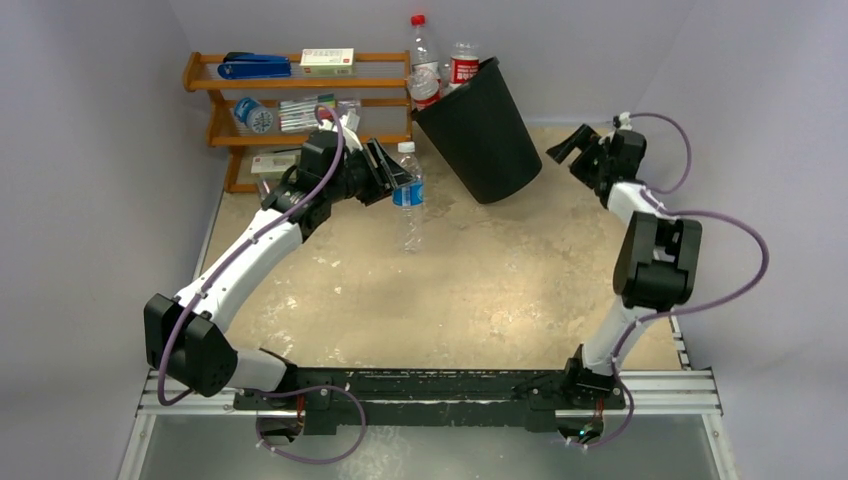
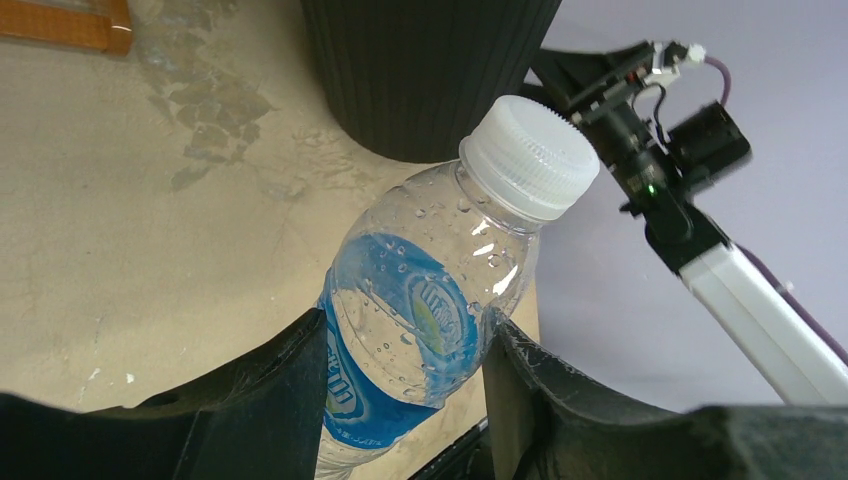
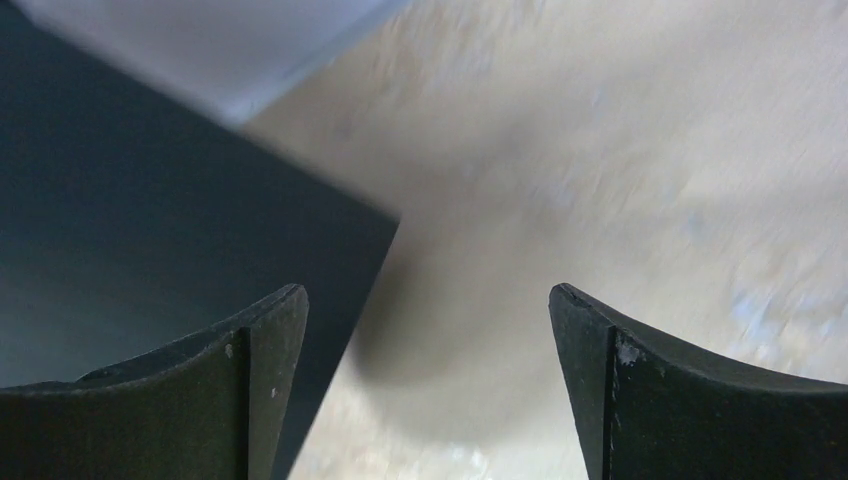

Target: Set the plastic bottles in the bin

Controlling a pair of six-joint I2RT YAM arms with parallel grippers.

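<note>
My left gripper is shut on a clear plastic bottle, white-capped with a blue label, seen close in the left wrist view. The black bin leans sharply toward the back left, with plastic bottles at its mouth. My right gripper, to the right of the bin, stands open with nothing between its fingers; in the right wrist view a blurred dark surface lies beside it.
A wooden rack with boxes, a blue object and small items stands at the back left. The front and middle of the table are clear.
</note>
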